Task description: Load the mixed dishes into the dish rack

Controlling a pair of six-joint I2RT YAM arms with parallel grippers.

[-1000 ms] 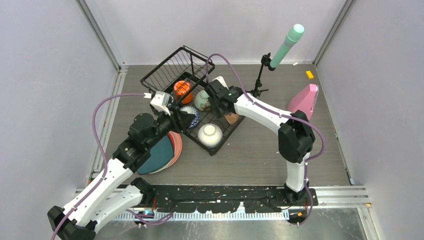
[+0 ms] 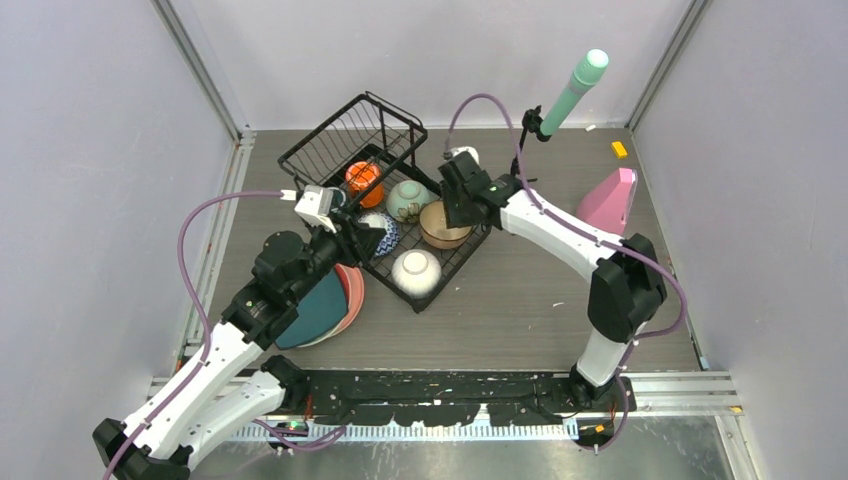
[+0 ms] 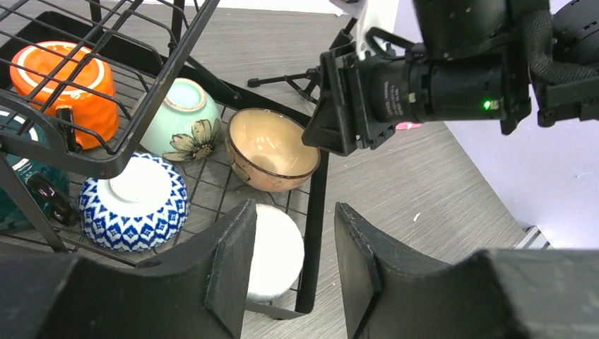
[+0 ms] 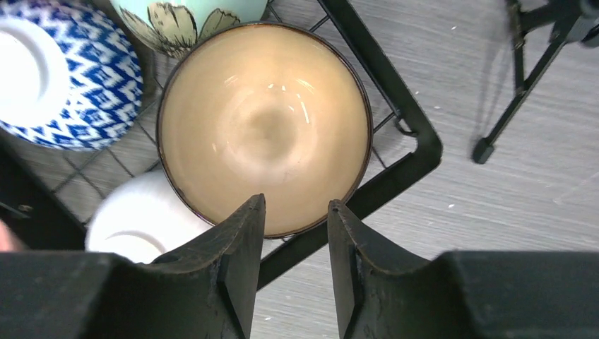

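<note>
The black dish rack (image 2: 350, 140) holds an orange dish (image 3: 85, 113), a celadon bowl (image 3: 180, 116), a blue-patterned bowl (image 3: 134, 212), a white bowl (image 2: 416, 272), a teal dish (image 3: 42, 176) and a tan bowl (image 4: 268, 120). My right gripper stands open just above the tan bowl's rim at the rack's edge, with nothing held. My left gripper is open over the rack near the white bowl, also empty.
Teal (image 2: 312, 310) and pink plates (image 2: 352, 290) lie left of the rack. A black stand with a green tube (image 2: 572, 95) and a pink object (image 2: 607, 200) stand at right. The front-right table is clear.
My right arm has moved to the right, away from the middle of the rack, uncovering more of the tan bowl. My left arm has barely moved.
</note>
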